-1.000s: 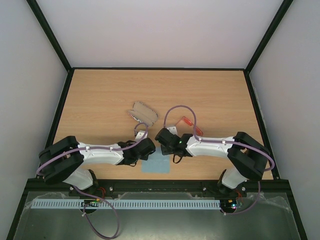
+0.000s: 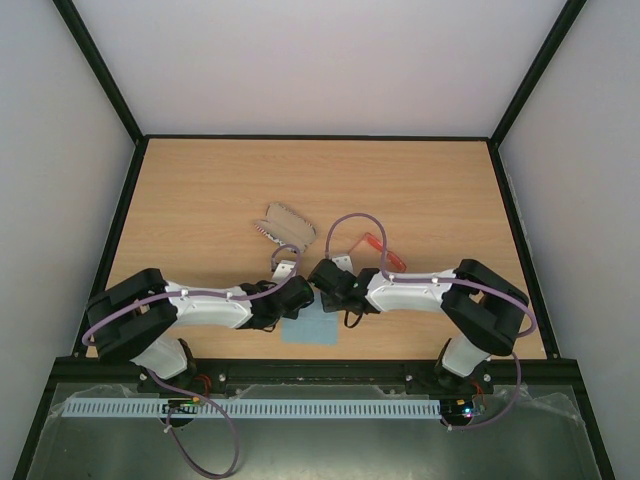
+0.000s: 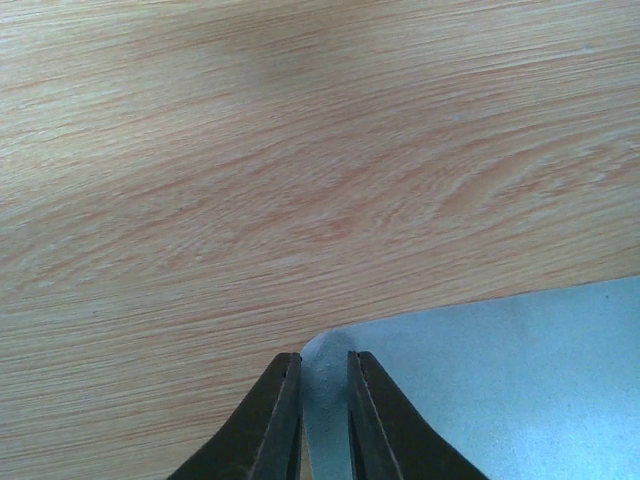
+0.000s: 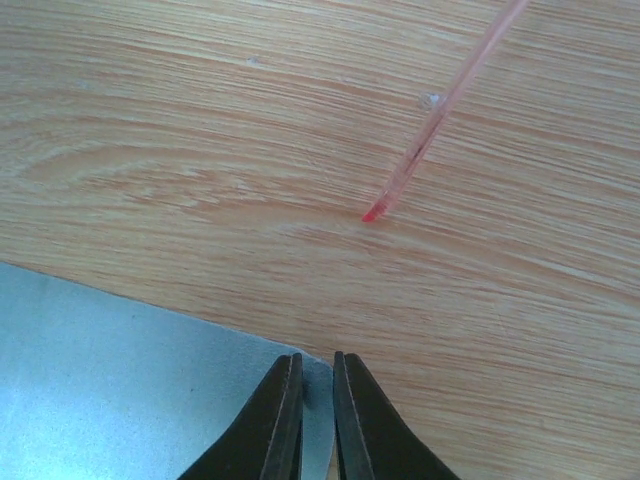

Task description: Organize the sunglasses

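A light blue cloth lies flat on the table between both arms. In the left wrist view, my left gripper is at the cloth's far left corner, its fingers part open on either side of the slightly raised edge. At the far right corner, my right gripper likewise has its fingers parted, with the cloth's corner in the narrow gap. Firm contact cannot be made out on either side. Red sunglasses lie beyond the right arm; one thin pinkish temple shows in the right wrist view.
An open grey-beige case with a patterned edge rests beyond the left gripper. The back of the wooden table is clear. Purple hoses loop above both arms.
The cloth has shifted very slightly left, and both arms have moved only a little. The case and the sunglasses stay where they were.
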